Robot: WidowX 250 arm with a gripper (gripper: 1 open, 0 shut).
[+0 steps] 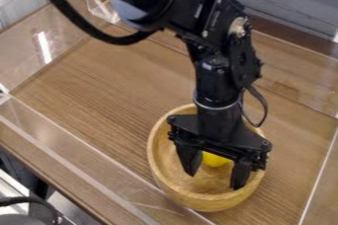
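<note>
A round tan wooden bowl [199, 194] sits at the front right of the wooden table. My black gripper [212, 166] reaches down into it from above, its fingers open on either side of a yellow object [215, 160], which is mostly hidden behind the gripper. Whether the fingers touch the object cannot be seen clearly.
The wooden table [93, 101] is clear to the left and behind the bowl. A clear rim or panel runs along its left and front edges. A black cable loops over the upper left.
</note>
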